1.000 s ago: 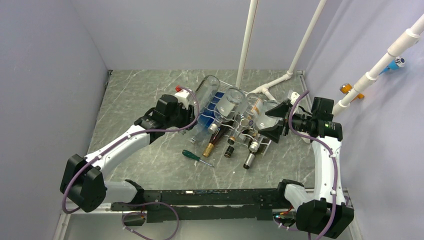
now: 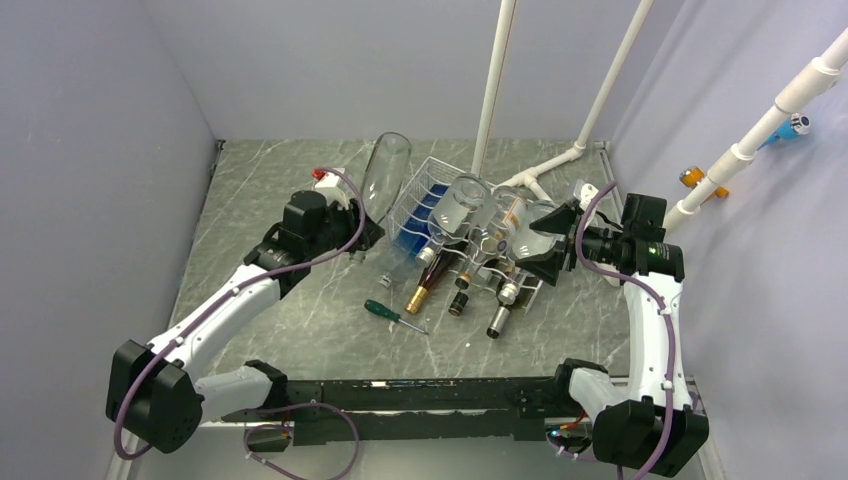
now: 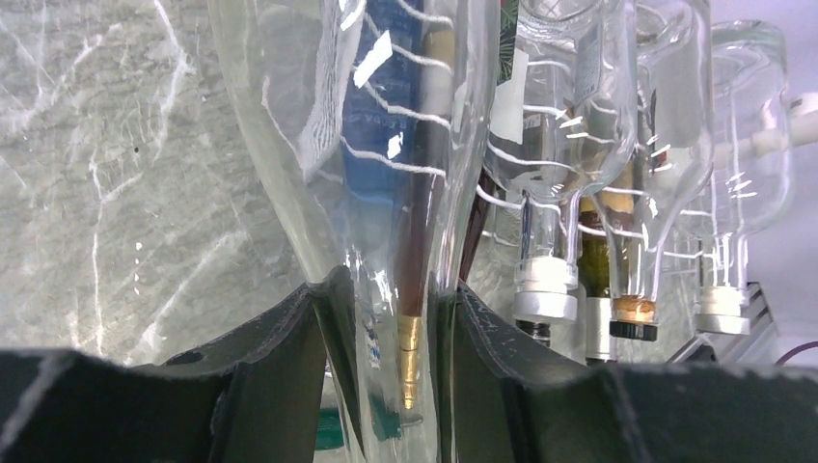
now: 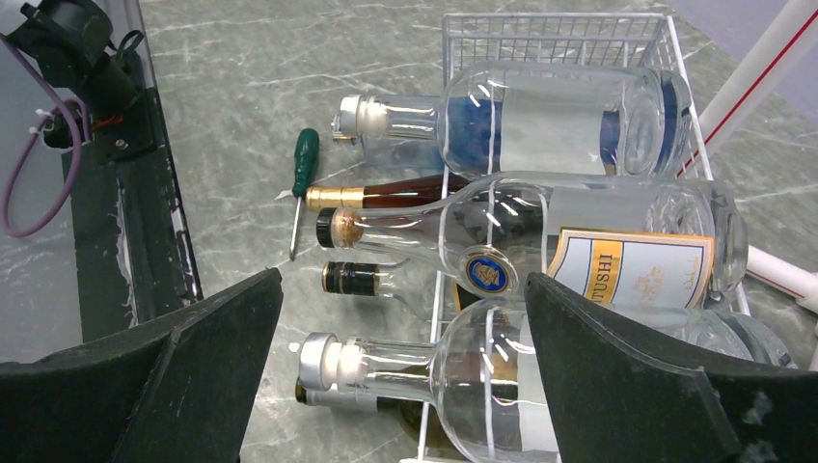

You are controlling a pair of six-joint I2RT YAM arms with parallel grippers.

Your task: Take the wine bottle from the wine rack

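A clear glass bottle is held by its neck, with my left gripper shut on it. In the top view it hangs just left of the white wire wine rack, its wide end toward the back. More clear bottles lie across the rack, among them one with an orange-edged label and one with a plain label. Another clear bottle lies nearest my right gripper. That gripper stands open above the rack's right end; whether its fingers touch that bottle I cannot tell.
A green-handled screwdriver lies in front of the rack. Darker bottles, one with a gold neck, rest lower in the rack. White pipes rise behind it. The left of the table is clear.
My left gripper has moved left with the clear bottle, away from the rack's left side. The right arm and the other bottles have stayed where they were.
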